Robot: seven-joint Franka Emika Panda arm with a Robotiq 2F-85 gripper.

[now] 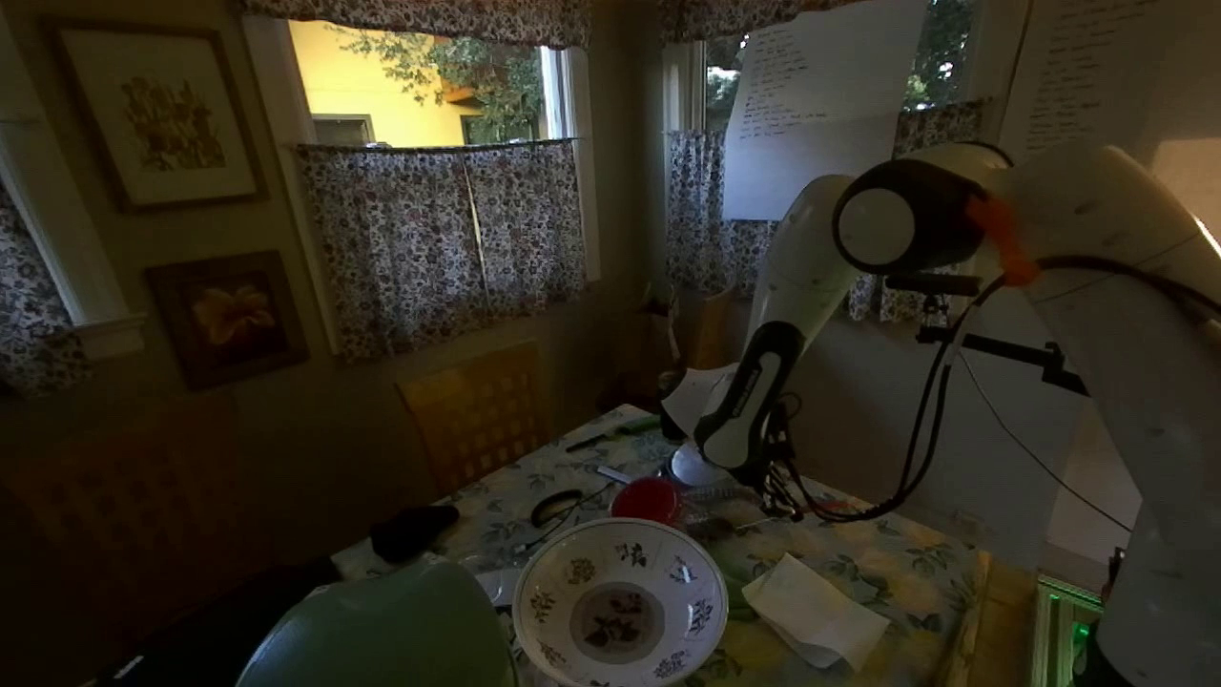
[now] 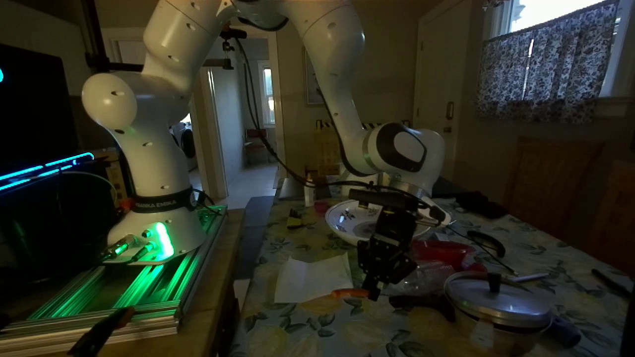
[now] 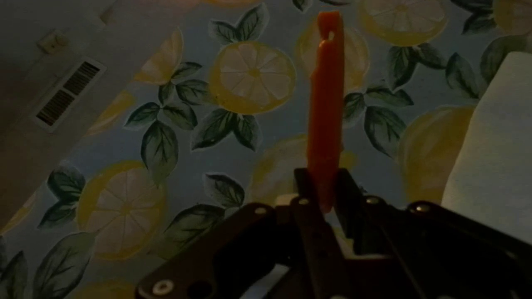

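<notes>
Held upright in the wrist view's frame is a long orange object (image 3: 326, 99), slim and flat-looking, with a small hole near its far end. My gripper is shut on its near end, one dark finger on either side. In exterior view 2 the same orange piece (image 2: 349, 292) sticks out to the left from the gripper (image 2: 373, 291), low over the lemon-print tablecloth. Whether it touches the cloth I cannot tell. From exterior view 1 the gripper (image 1: 784, 504) is small and dark, its fingers hard to make out.
A white patterned bowl (image 1: 620, 607) and a white paper (image 1: 815, 611) lie near the gripper. Around it stand a red bowl (image 2: 443, 253), a clear plastic container (image 2: 425, 279) and a lidded pot (image 2: 500, 303). The cloth toward the table's near edge in exterior view 2 is mostly clear.
</notes>
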